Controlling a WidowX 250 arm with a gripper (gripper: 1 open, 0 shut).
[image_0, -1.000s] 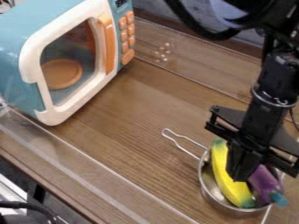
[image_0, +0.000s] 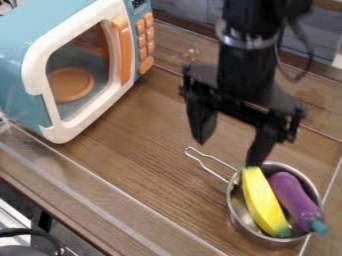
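Observation:
My black gripper (image_0: 230, 131) hangs open and slightly blurred over the wooden counter, above and a little left of a metal pot (image_0: 235, 209) at the lower right. The pot holds a yellow banana (image_0: 263, 205) and a purple eggplant (image_0: 295, 198) side by side, and its wire handle points up-left. I see nothing held in the gripper.
A light blue toy microwave (image_0: 32, 45) with an open front and orange buttons stands at the upper left. The wooden counter (image_0: 134, 160) is clear between it and the pot. A black cable runs at the lower left corner.
The gripper has risen from over the pot and moved up and to the left. The banana and eggplant remain in the pot.

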